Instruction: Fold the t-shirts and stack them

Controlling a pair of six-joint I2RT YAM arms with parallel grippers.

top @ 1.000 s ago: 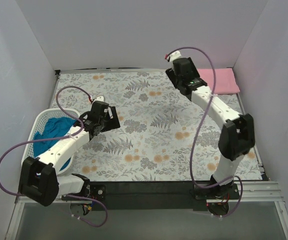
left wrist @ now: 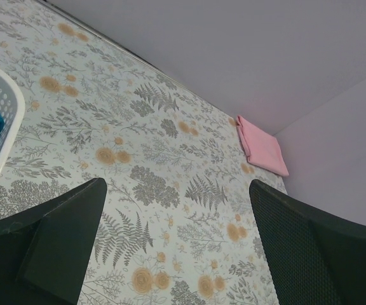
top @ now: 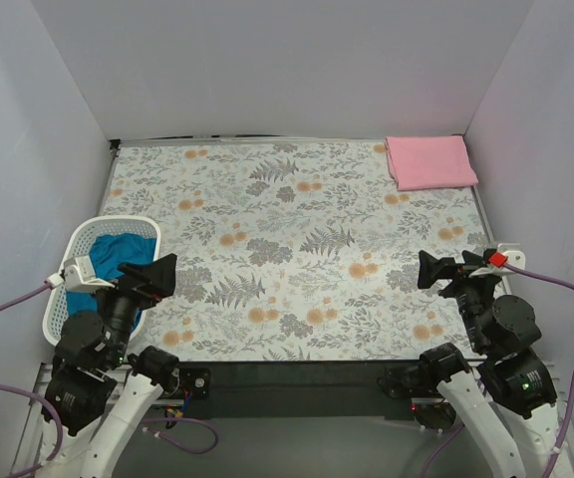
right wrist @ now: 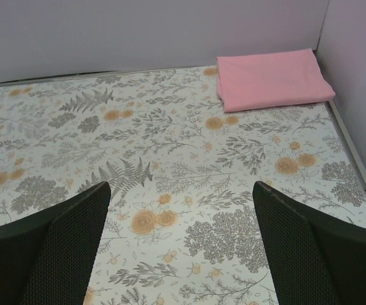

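Observation:
A pink t shirt [top: 430,162], folded into a flat rectangle, lies at the table's back right corner; the right wrist view shows it whole near the wall. Blue cloth [top: 120,252] lies crumpled in the white basket at the left, partly hidden by my left arm. Over the basket's right edge hangs my left gripper [top: 167,276], its fingers [left wrist: 49,241] spread wide with only table seen between them. My right gripper [top: 429,269] hovers over the right side of the table, also open and empty, well in front of the pink shirt.
The white perforated basket [top: 152,225] stands at the table's left edge. Between the arms, the patterned table [top: 287,259] is bare. Grey walls [top: 282,70] close in the back and both sides.
My right gripper has come back from beside the pink shirt to the front right. My left gripper has drawn left and toward the front. The pink shirt has stayed put.

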